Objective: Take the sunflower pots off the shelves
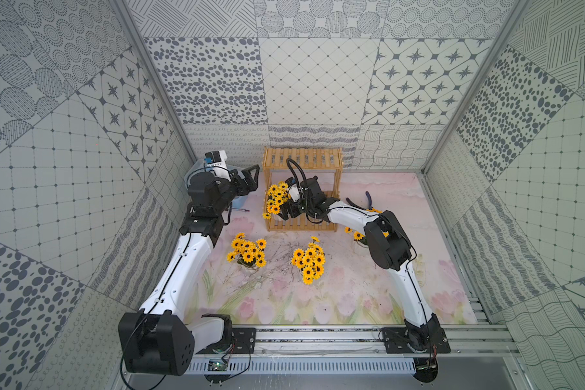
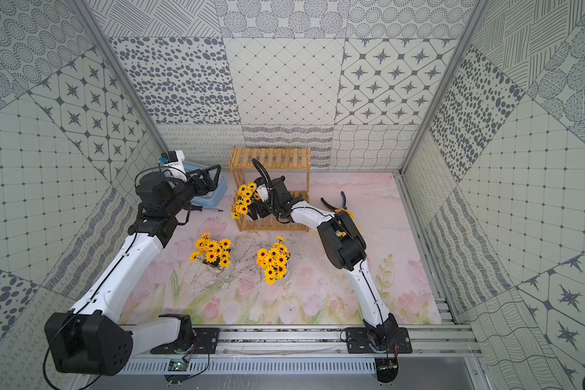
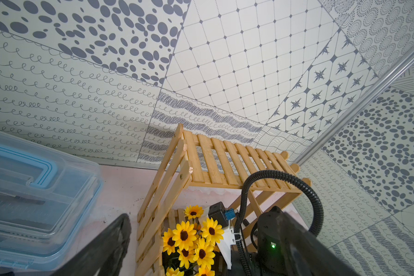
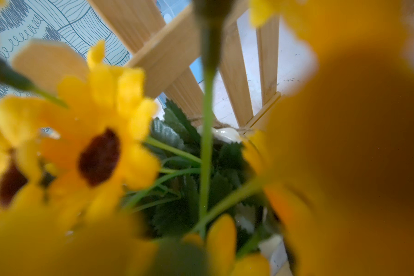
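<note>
On the lower level of the wooden shelf point(image 1: 303, 157), at its left end, stands a sunflower pot point(image 1: 277, 197); its blooms and leaves fill the right wrist view, and the pot is mostly hidden. My right gripper point(image 1: 286, 210) reaches in at those flowers from the right, open, its fingertips partly lost against them. Left of the shelf, my left gripper point(image 1: 255, 177) hangs raised with its fingers spread and empty. Two sunflower bunches are on the table in front, one at left point(image 1: 247, 251) and one in the middle point(image 1: 308, 262). More sunflowers point(image 1: 358, 235) show under my right forearm.
Behind my left gripper sits a clear blue-lidded box point(image 3: 36, 197), with a screwdriver point(image 2: 206, 208) near it. Dark-handled pliers point(image 2: 334, 202) lie right of the shelf. The shelf's top level is bare, and the table's front right is clear.
</note>
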